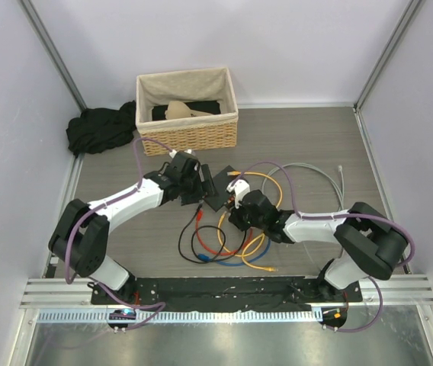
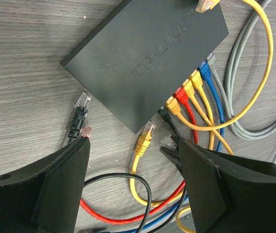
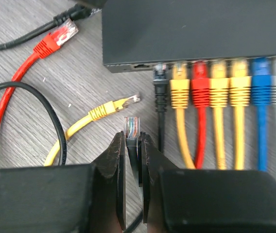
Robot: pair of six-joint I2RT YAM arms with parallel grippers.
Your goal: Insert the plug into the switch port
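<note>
The black TP-LINK switch has a row of plugged cables along one side, with an open port (image 3: 140, 66) beside the black plugged cable in the right wrist view. My right gripper has its fingers around a black cable's plug (image 3: 131, 127), below that port and apart from it. My left gripper stands open over the table near the switch's corner, with nothing held between its fingers.
Loose yellow (image 3: 106, 109), red (image 3: 48, 46) and black plugs (image 2: 78, 116) lie by the switch. A wicker basket (image 1: 190, 130) and dark cloth (image 1: 98, 130) sit at the back.
</note>
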